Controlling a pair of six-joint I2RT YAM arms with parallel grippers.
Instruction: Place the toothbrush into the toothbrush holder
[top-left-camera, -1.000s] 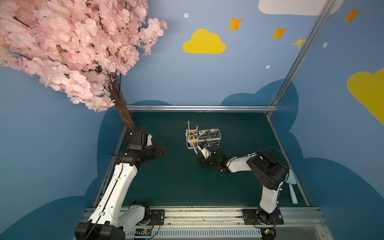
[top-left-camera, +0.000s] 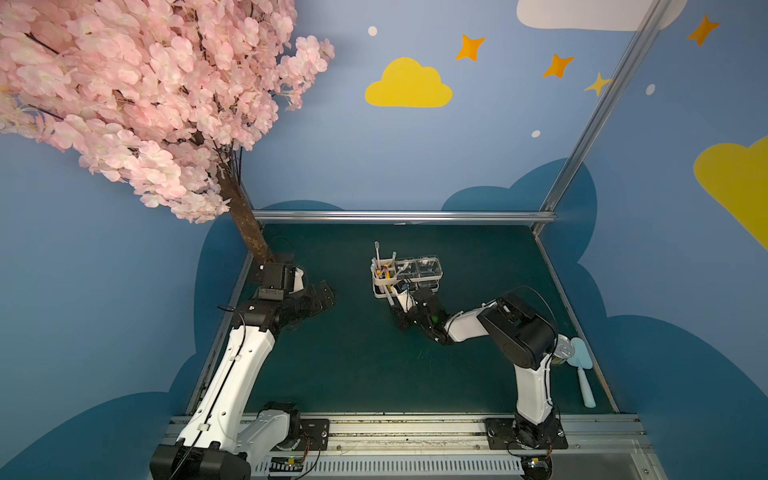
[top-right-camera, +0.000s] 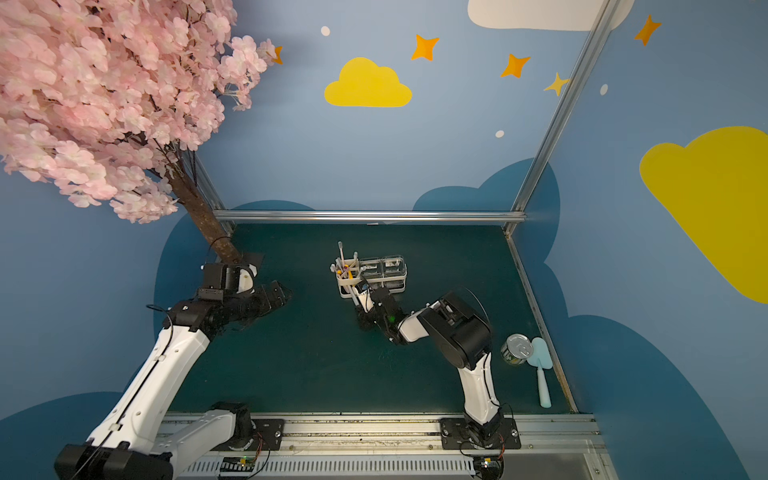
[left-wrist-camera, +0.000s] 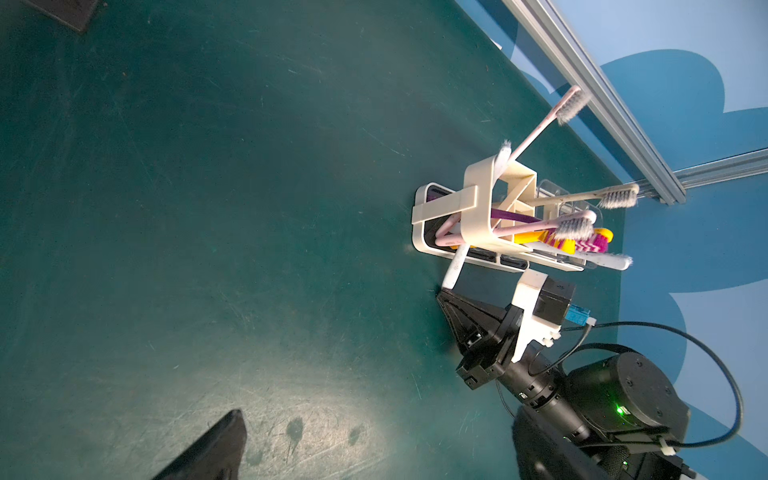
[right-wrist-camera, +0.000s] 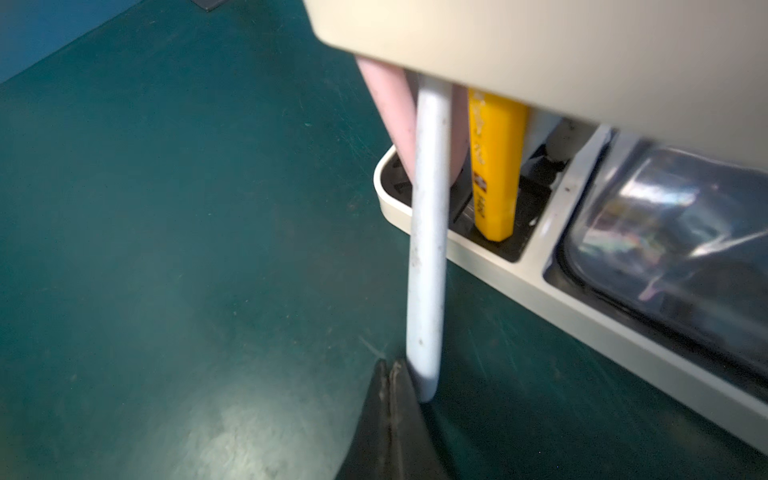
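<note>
The cream toothbrush holder (left-wrist-camera: 480, 200) stands upright with several toothbrushes in it. One white toothbrush (right-wrist-camera: 428, 264) leans through it, its handle sticking out past the base rim toward my right gripper. That gripper is shut with its fingertips pressed together and nothing between them. The handle's end lies just outside, along the right fingertip. In the left wrist view the bristle end of the white toothbrush pokes above the holder's top. My left gripper is open and empty, well to the left of the holder.
A yellow handle (right-wrist-camera: 497, 168) and pink handles stand in the holder's end compartment. Clear cups (top-left-camera: 419, 268) fill its other side. A can (top-right-camera: 517, 349) and a pale blue spatula (top-right-camera: 541, 376) lie far right. The mat's front middle is free.
My right gripper has moved forward toward the holder. Its fingers then closed next to the white toothbrush's handle without catching it. The left arm looks almost still.
</note>
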